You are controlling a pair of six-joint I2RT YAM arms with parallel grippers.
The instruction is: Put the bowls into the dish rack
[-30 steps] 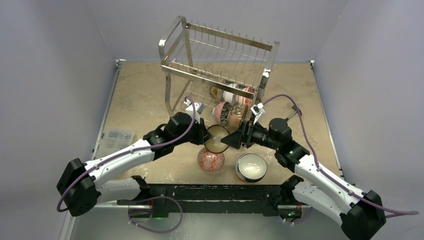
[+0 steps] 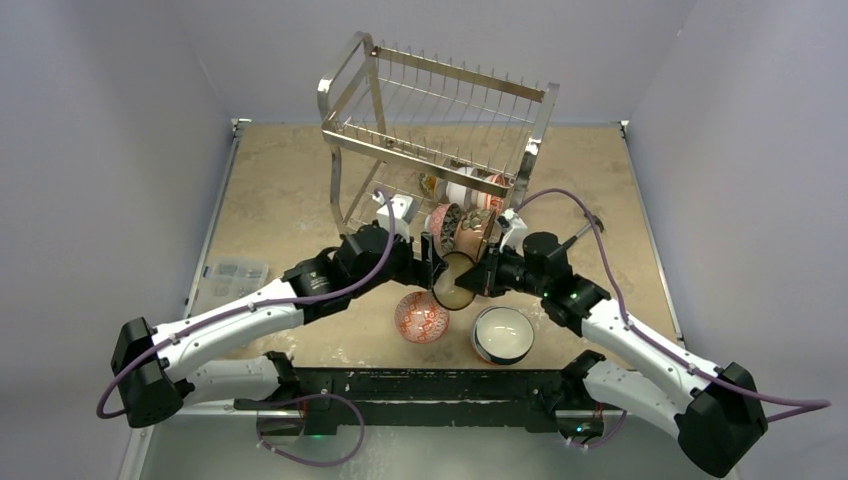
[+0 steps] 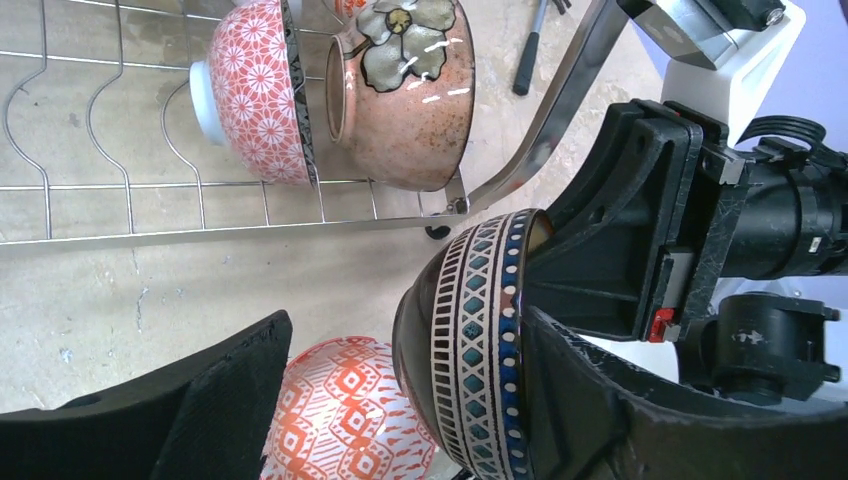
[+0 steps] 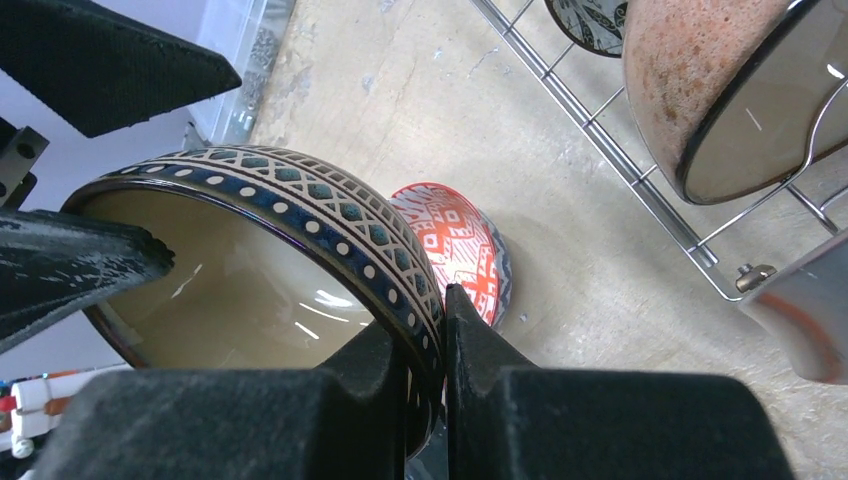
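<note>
A bowl with a patterned, blue-dotted band [image 4: 370, 225] and a tan inside is tilted, its opening turned to the side. My right gripper is shut on its rim. In the left wrist view my left gripper stands open, the banded bowl's rim between its spread fingers. A red-and-white bowl [image 2: 421, 317] sits upright on the table below. To its right, a cream-lined bowl [image 2: 504, 334] sits upright. The metal dish rack [image 2: 430, 160] stands behind; its lower tier holds a red floral bowl [image 3: 258, 95] and a brown flowered bowl [image 3: 415, 110], both on edge.
More bowls [image 2: 460, 188] stand farther back on the lower tier. Wires at that tier's left [image 3: 125, 150] are empty. A clear plastic box [image 2: 236, 277] is at the table's left, and a dark-handled tool [image 2: 585, 232] lies right of the rack.
The banded bowl has moved slightly right and is more tilted. My left gripper has opened from the bowl's rim and shifted right, while my right gripper has closed on the rim.
</note>
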